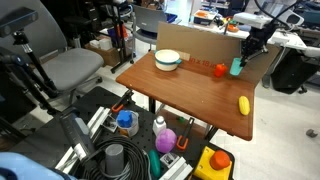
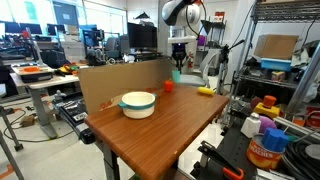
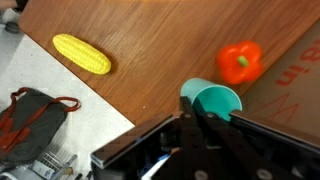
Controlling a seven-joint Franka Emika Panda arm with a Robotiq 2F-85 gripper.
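Note:
The teal cup (image 1: 236, 67) is at the table's far right corner, near the cardboard panel. In the wrist view its round mouth, teal inside, faces the camera. My gripper (image 1: 241, 54) is above it, shut on the cup's thin rim; the fingers (image 3: 180, 122) overlap the near edge and hide part of it. A red pepper (image 3: 240, 62) lies close beside the cup. Farther off on the tabletop is a yellow corn cob (image 3: 82, 53). A white pot (image 1: 167, 59) with a teal band stands at the far left of the table.
Cardboard panels (image 1: 195, 42) border the table's back side, close to the cup. The middle of the wooden table (image 1: 190, 92) is bare. Tools, a purple ball (image 1: 165, 140) and cables crowd the nearer bench. Grey floor lies beyond the table's right edge.

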